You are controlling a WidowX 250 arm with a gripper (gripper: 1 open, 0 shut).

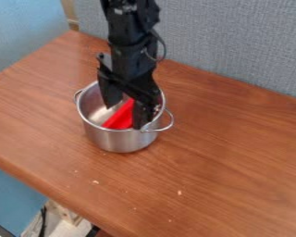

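Observation:
A steel pot (119, 139) with two loop handles stands on the wooden table (225, 176). A bright red object (121, 118) lies inside it, partly hidden. My black gripper (123, 104) is open and has its fingertips down inside the pot, one on the left and one on the right, over or beside the red object. Whether they touch it cannot be told.
The table is clear to the right and left of the pot. A grey textured panel (231, 46) stands along the back. The table's edge runs along the lower left, with blue surface beyond it.

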